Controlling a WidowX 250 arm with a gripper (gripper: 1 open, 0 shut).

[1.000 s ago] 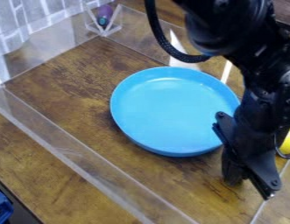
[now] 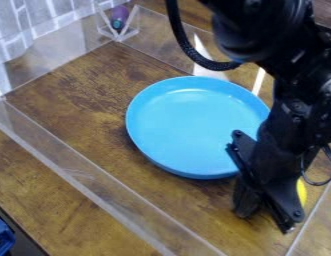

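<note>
My black gripper (image 2: 264, 200) is low over the wooden table at the lower right, just below the right edge of a light-blue round plate (image 2: 188, 128). It looks shut, though its fingertips are dark and partly hidden, and I see nothing held between them. A yellow object (image 2: 301, 193) shows just behind the gripper at the right, mostly hidden by it.
Clear plastic walls (image 2: 81, 185) border the wooden work area. A small purple and teal item (image 2: 118, 20) stands at the back left, and a blue item (image 2: 1, 238) is at the lower-left edge. Bare wood lies left of and below the plate.
My gripper has shifted slightly to the left over the last second, and the yellow object shows in a lower position behind it than before.
</note>
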